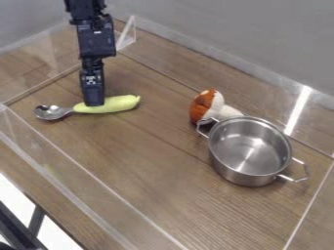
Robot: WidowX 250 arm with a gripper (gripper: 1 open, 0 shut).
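Note:
The black gripper (93,98) hangs vertically at the left, its tips just over the pale green, elongated handle of a metal spoon (53,112). Whether anything sits between the fingers is hidden by the gripper itself, and how far they stand apart is hard to make out.
A steel pot (249,151) with two handles stands at the right, with an orange-and-white object (209,105) just behind it. The middle and front of the wooden surface (156,186) are clear. Pale walls border the back and left.

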